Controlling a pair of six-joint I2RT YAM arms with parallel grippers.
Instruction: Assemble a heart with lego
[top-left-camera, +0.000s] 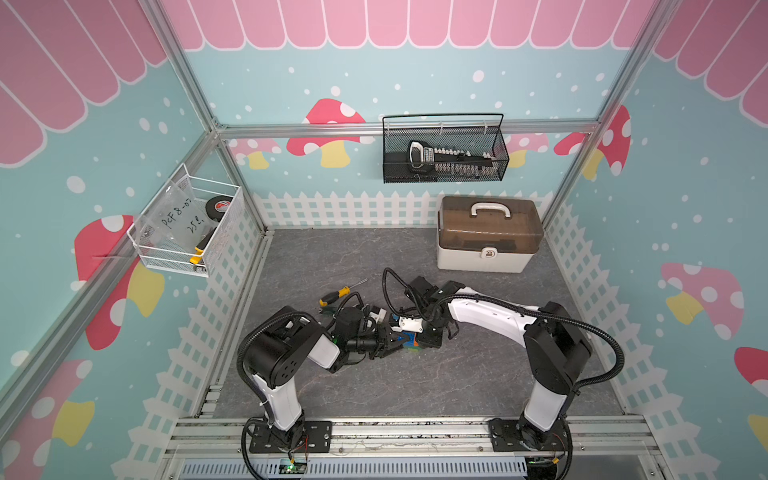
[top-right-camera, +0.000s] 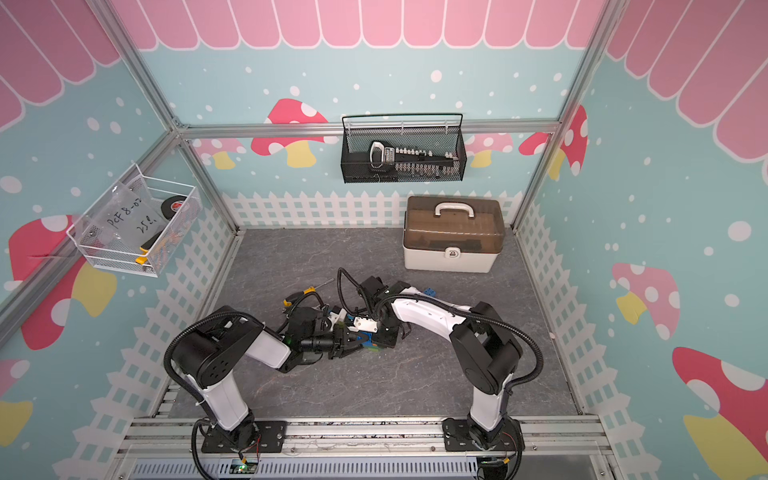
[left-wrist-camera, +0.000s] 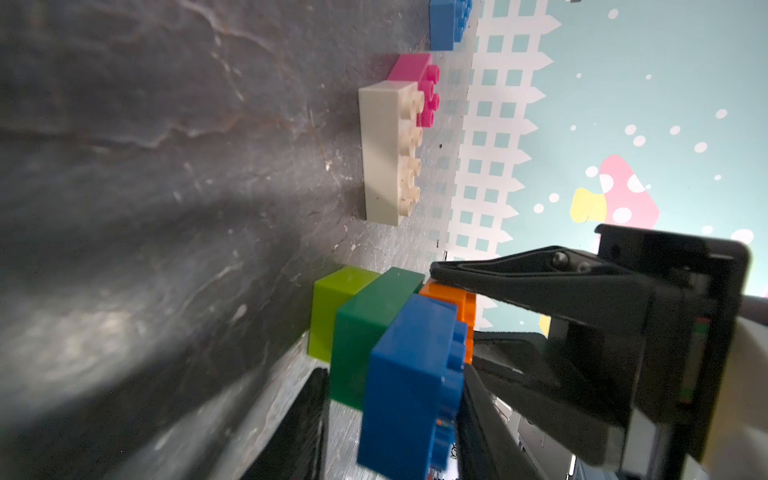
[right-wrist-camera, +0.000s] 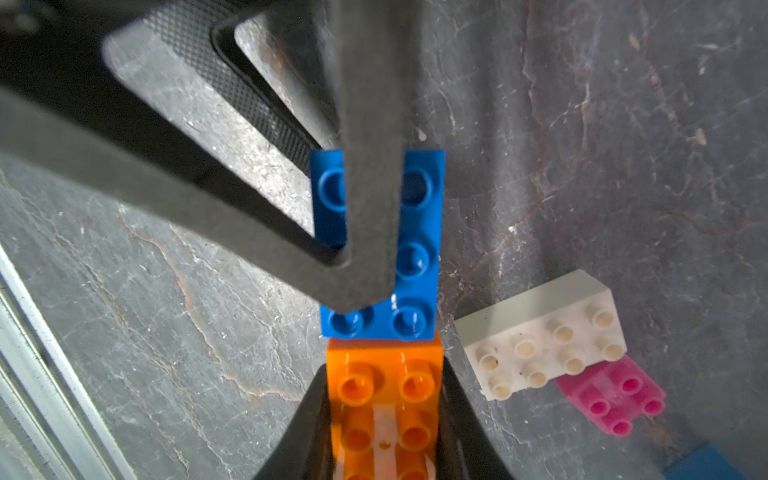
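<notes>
My left gripper is shut on a blue brick (left-wrist-camera: 404, 368), seen in the left wrist view beside dark green (left-wrist-camera: 356, 344) and light green (left-wrist-camera: 328, 316) bricks. My right gripper is shut on an orange brick (right-wrist-camera: 384, 360), which abuts the blue brick along one end in the right wrist view. Both grippers meet low in the middle of the workspace. A white brick (right-wrist-camera: 540, 344) and a pink brick (right-wrist-camera: 612, 392) lie loose nearby, with another blue brick (left-wrist-camera: 441, 24) farther off.
A yellow screwdriver (top-left-camera: 336, 294) lies behind the left arm. A lidded box (top-left-camera: 488, 240) stands at the back right. A white basket (top-left-camera: 184, 232) and a black basket (top-left-camera: 444, 160) hang on the frame. The back left floor is clear.
</notes>
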